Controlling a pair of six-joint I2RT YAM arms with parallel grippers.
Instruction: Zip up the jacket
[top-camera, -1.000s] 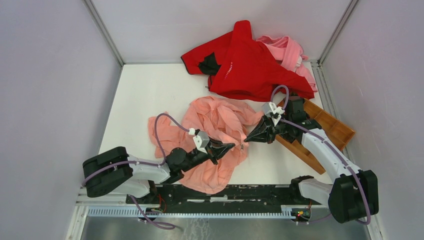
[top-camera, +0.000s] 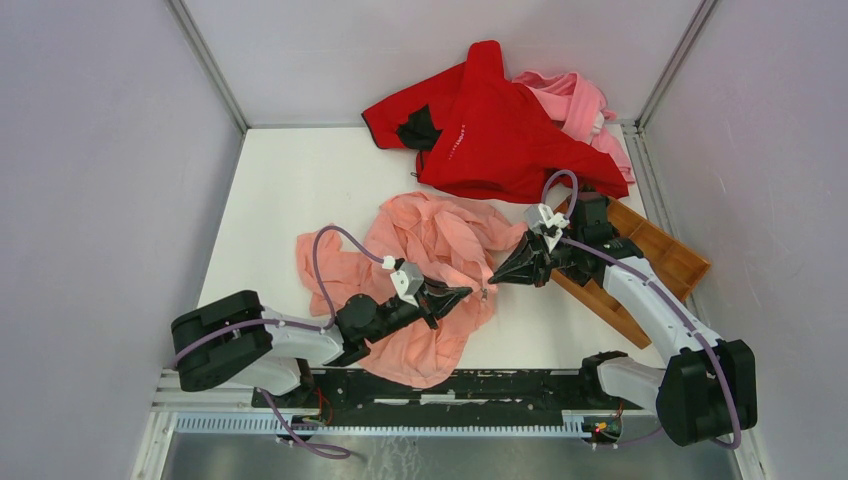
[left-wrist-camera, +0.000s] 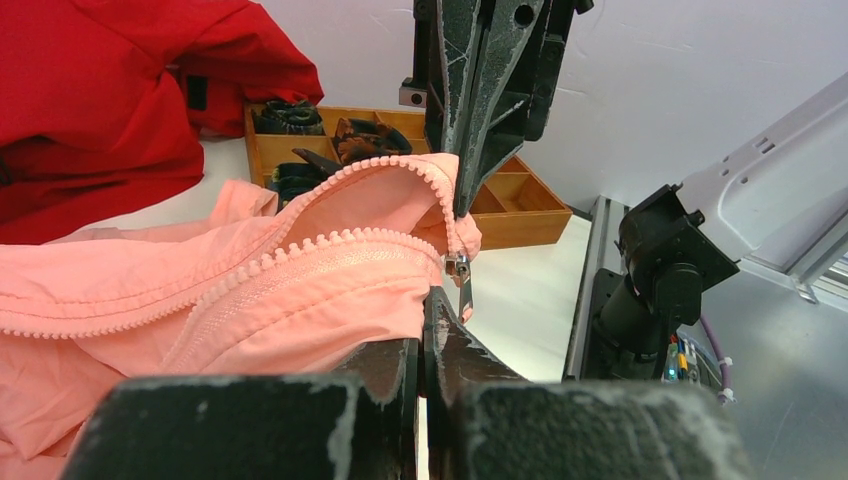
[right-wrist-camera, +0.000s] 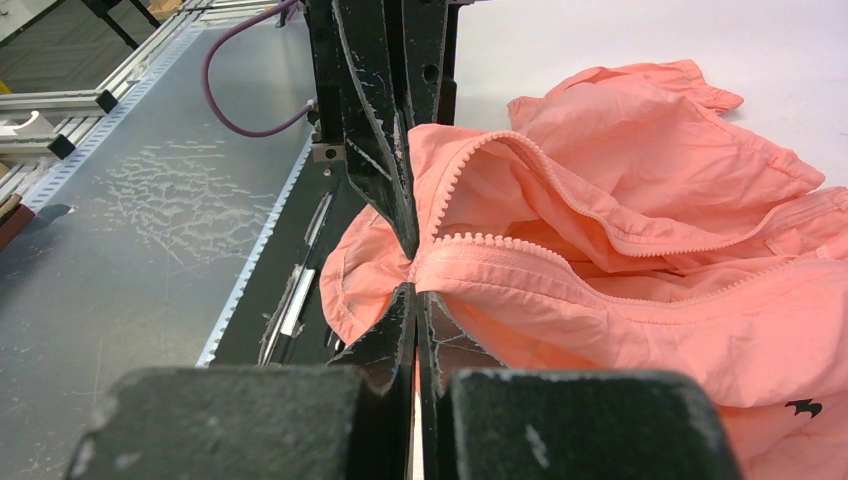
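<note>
The salmon-pink jacket (top-camera: 420, 240) lies rumpled across the middle of the table, its toothed zipper edges (left-wrist-camera: 330, 240) apart. My left gripper (top-camera: 468, 291) is shut on the jacket's fabric at one zipper edge. Facing it from the right, my right gripper (top-camera: 491, 281) is shut, with thin cloth of the jacket's edge (right-wrist-camera: 430, 268) at its fingertips. In the left wrist view, the metal zipper slider (left-wrist-camera: 458, 264) sits between the two grippers, its pull tab (left-wrist-camera: 466, 296) hanging down. The slider is hidden in the right wrist view.
A red jacket (top-camera: 500, 140) and a pink garment (top-camera: 570, 100) lie at the back. A wooden compartment box (top-camera: 660, 255) with dark items stands at the right, under my right arm. Bare white table shows at the left (top-camera: 280, 190).
My left gripper and arm have shifted slightly to the right, toward the right gripper. The right arm and the rest of the scene look still.
</note>
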